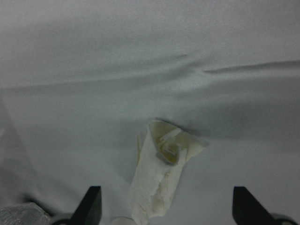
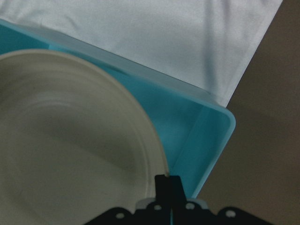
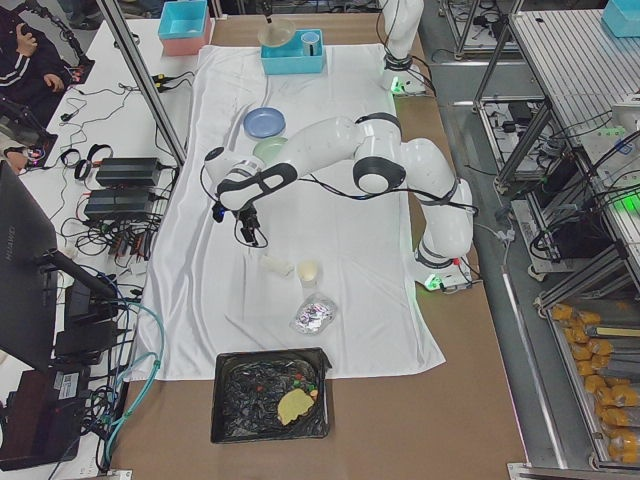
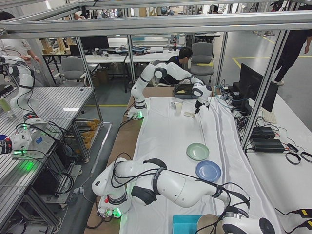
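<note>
A crumpled pale paper wrapper (image 1: pixel 154 183) lies on the white cloth (image 3: pixel 360 300) beneath my left gripper, which is open, fingers spread either side with nothing held; from the left camera it hangs (image 3: pixel 248 228) just above the wrapper (image 3: pixel 276 265). My right gripper is shut on the rim of a beige round plate (image 2: pixel 75 131), which is over the blue bin (image 2: pixel 178 131) at the cloth's far end.
A pale cup (image 3: pixel 308 272), a foil packet (image 3: pixel 314 314) and a black lined tray (image 3: pixel 250 430) are on the near side. Green (image 4: pixel 197 151) and blue (image 4: pixel 208 171) plates lie mid-cloth; open cloth surrounds them.
</note>
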